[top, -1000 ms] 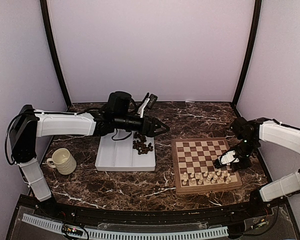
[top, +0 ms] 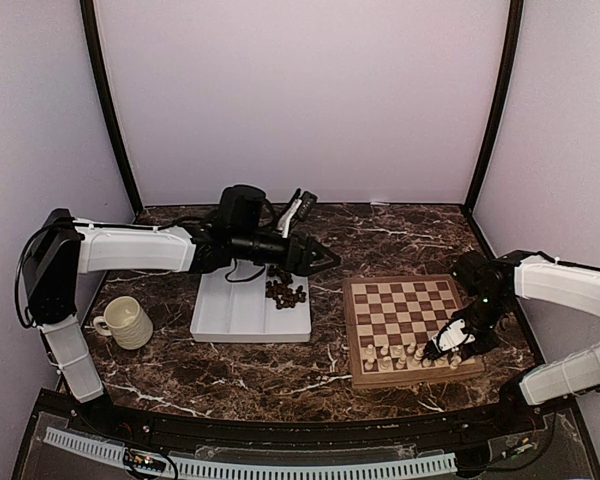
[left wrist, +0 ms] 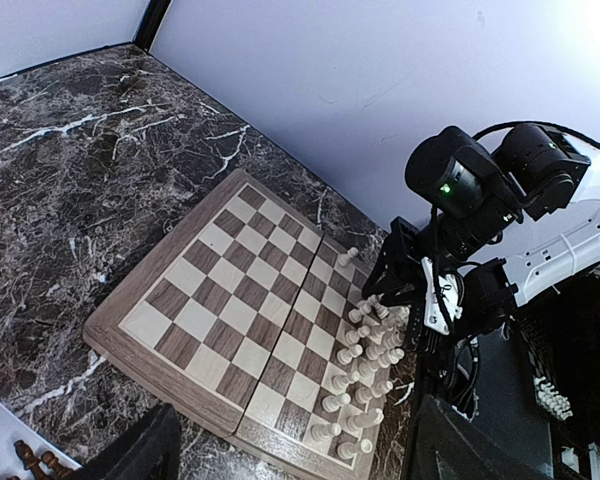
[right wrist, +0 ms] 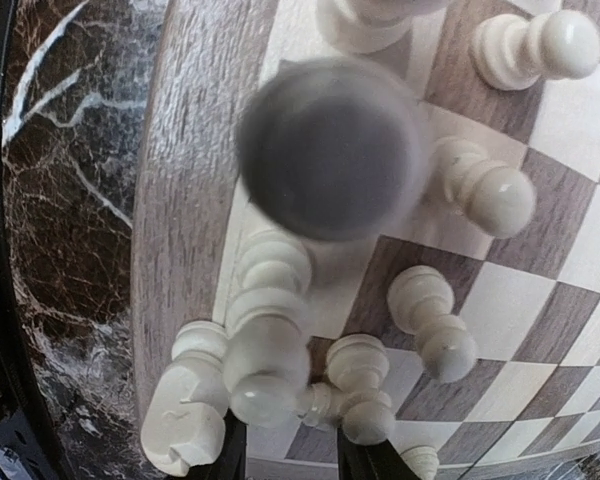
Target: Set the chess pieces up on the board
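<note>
The chessboard (top: 400, 310) has white pieces standing in rows along its near edge. My right gripper is down among them at the board's right side; in its wrist view a white pawn (right wrist: 448, 350) and a taller piece (right wrist: 265, 355) stand close to the fingers, which are mostly below the picture's edge, so what is between them is unclear. My left gripper (top: 315, 258) hangs over the white tray (top: 230, 320), apart, its fingers looking open. Dark pieces (top: 285, 293) lie in the tray.
A mug (top: 128, 323) stands at the table's left. The marble table (top: 380, 230) is clear behind the board. Walls (top: 540, 150) bound the sides and back.
My right arm has moved toward the near edge of the board, down among the white pieces. The left arm looks unchanged.
</note>
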